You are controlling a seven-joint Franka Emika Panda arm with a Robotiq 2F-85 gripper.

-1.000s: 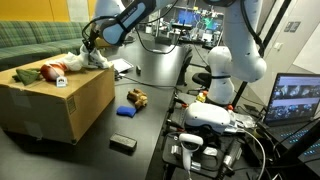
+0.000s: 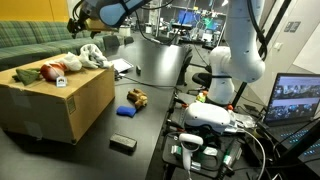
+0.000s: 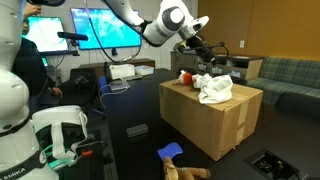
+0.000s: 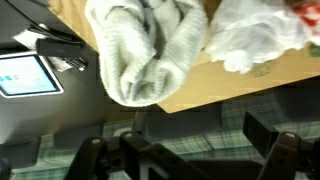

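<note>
A white cloth [image 2: 92, 55] lies bunched on top of a cardboard box [image 2: 45, 110]; in the second exterior view the cloth [image 3: 215, 88] drapes over the box's near edge. Above the box hangs my gripper [image 2: 76, 27], clear of the cloth. From the wrist, the gripper is wide open with nothing between its fingers. The cloth [image 4: 145, 50] shows ahead of the left finger, and a crumpled clear plastic bag [image 4: 262, 35] lies ahead of the right one.
Red items [image 2: 52, 71] and the plastic bag share the box top. On the dark tabletop are a brown plush toy [image 2: 138, 97], a blue object [image 2: 126, 109] and a black device [image 2: 123, 143]. A plaid sofa [image 2: 45, 38] stands behind the box.
My gripper was down close to the cloth a second ago. It has risen and shifted left in the first exterior view, away from the cloth, which remains on the box.
</note>
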